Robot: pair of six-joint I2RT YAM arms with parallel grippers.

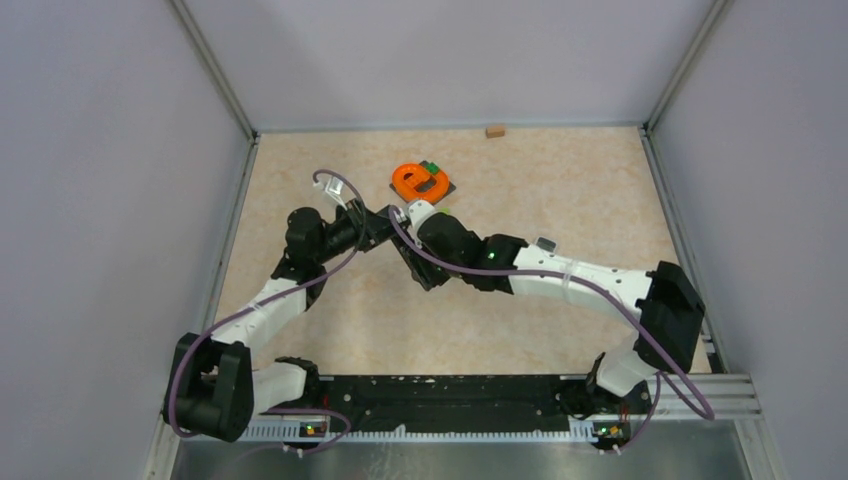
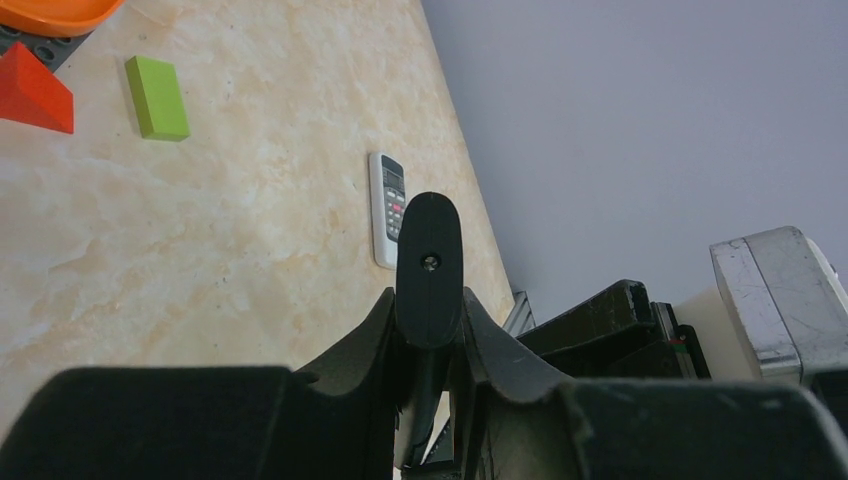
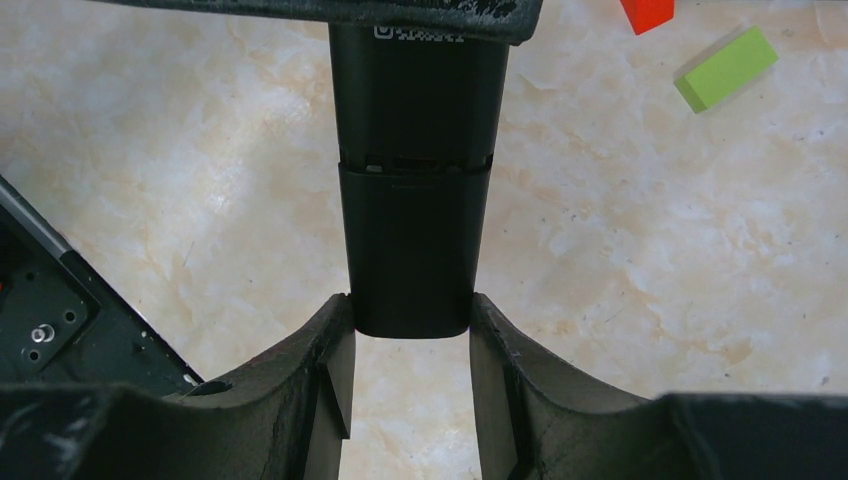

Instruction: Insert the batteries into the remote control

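The black remote control (image 3: 415,105) is held up between the two arms, its back with the lower cover (image 3: 412,255) facing the right wrist camera. My left gripper (image 1: 390,218) is shut on it; in the left wrist view it stands end-on between the fingers. My right gripper has a fingertip at each side of the cover's lower end; whether they grip it firmly I cannot tell. I see no batteries.
An orange toy (image 1: 410,180) on a dark base, a red block (image 2: 35,95), a green block (image 2: 157,98), a white remote control (image 2: 385,210) and a wooden block (image 1: 495,131) lie on the table. The front middle is clear.
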